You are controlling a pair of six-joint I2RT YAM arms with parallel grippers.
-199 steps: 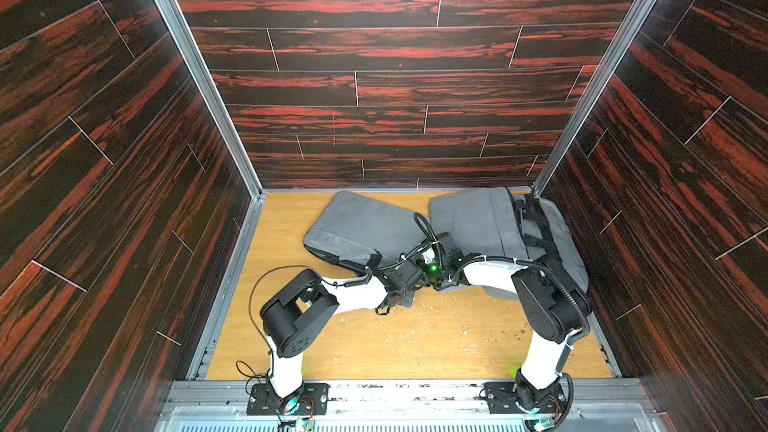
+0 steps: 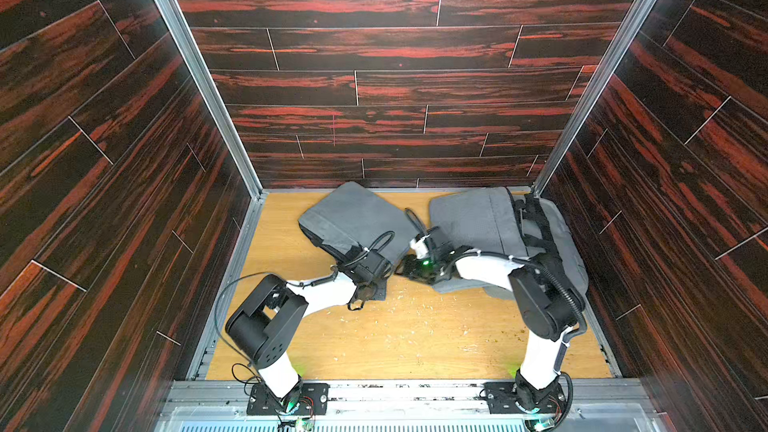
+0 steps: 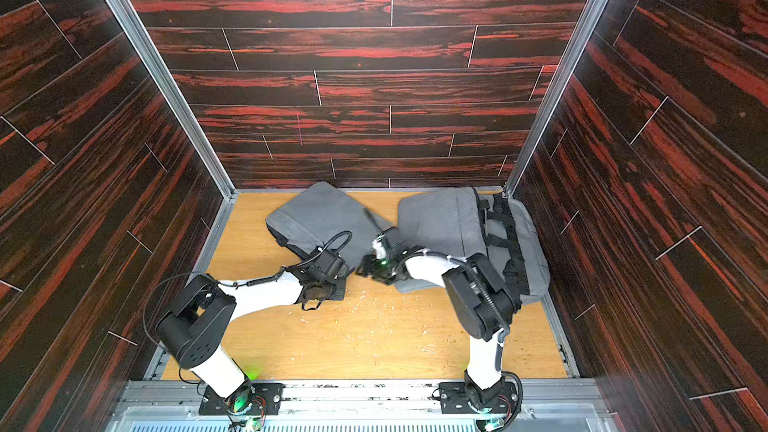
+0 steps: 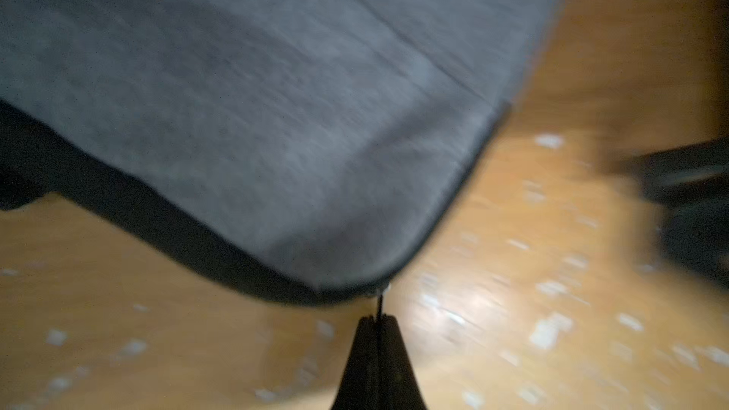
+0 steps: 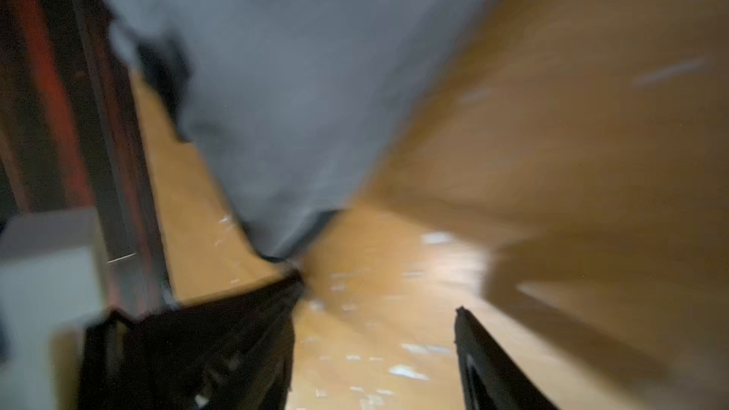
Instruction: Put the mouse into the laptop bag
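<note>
A flat grey bag (image 2: 356,216) lies on the left half of the table, its dark-edged corner pointing toward the front. At that corner my left gripper is shut, with a thin dark pull running from the bag's edge (image 4: 303,288) into its fingertips. My right gripper stands open just to the right, nothing between its fingers; the left gripper's dark tip (image 5: 292,284) shows close beside it. The right gripper's dark body (image 4: 687,197) is blurred in the left wrist view. No mouse shows in any view.
A second grey bag (image 2: 472,220) with a dark-strapped section (image 2: 552,232) fills the table's right side, under the right arm. Pale flecks are scattered on the wood. The front middle of the table (image 2: 392,344) is clear.
My left gripper has moved left, and the left bag's front corner has shifted and turned with it. My right gripper, close beside it earlier, has lately followed to the left.
</note>
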